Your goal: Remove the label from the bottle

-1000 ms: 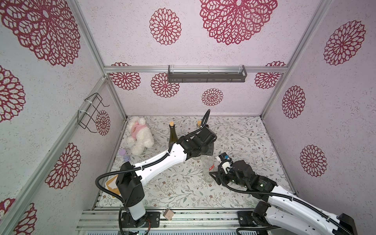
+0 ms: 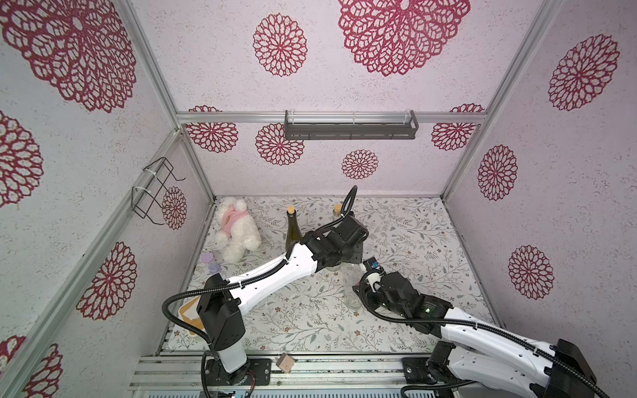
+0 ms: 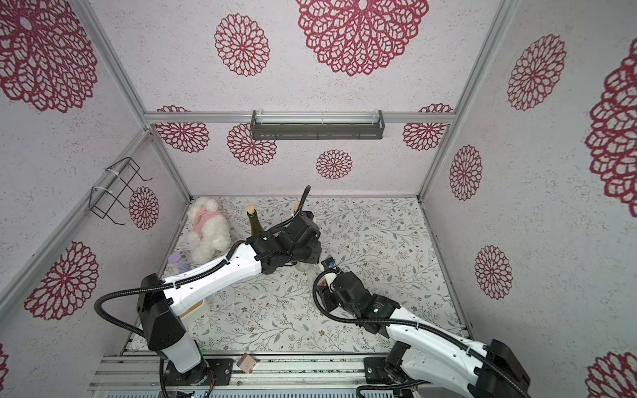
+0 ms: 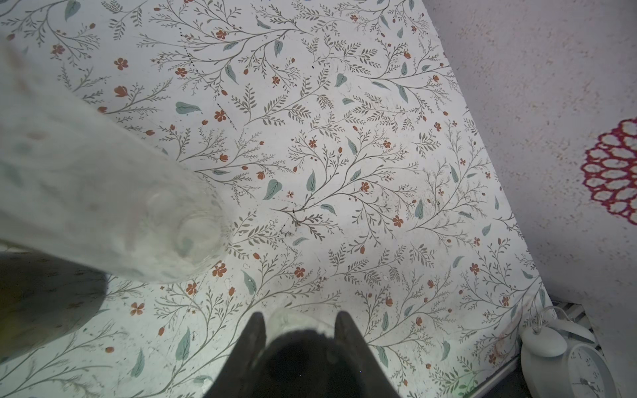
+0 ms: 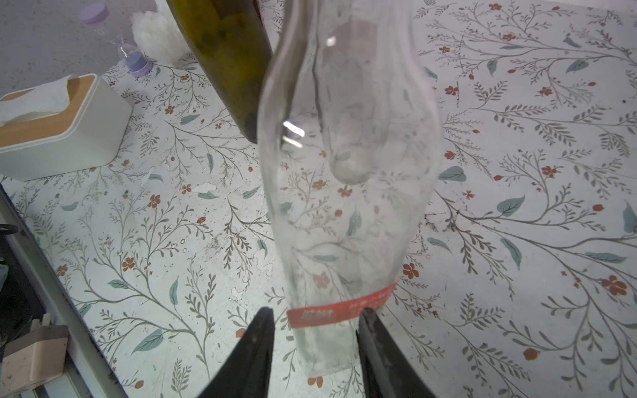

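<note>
A clear bottle [image 5: 345, 238] with a red label band [image 5: 331, 313] fills the middle of the right wrist view. My left gripper is shut on it, seen dark and blurred low in the left wrist view; in the top views the arm hides most of the bottle. My right gripper is part open, one finger either side of the bottle's lower part, just at the label. I cannot tell whether the fingers touch it.
An olive bottle [image 2: 292, 227], another cork-topped bottle [image 2: 337, 209], a white plush bear [image 2: 235, 232], a small purple-capped bottle [image 5: 99, 20] and a tissue box [image 5: 66, 132] stand around. The table's right back is clear.
My right gripper has moved left and slightly up toward the red label over the last second. The left arm has barely moved.
</note>
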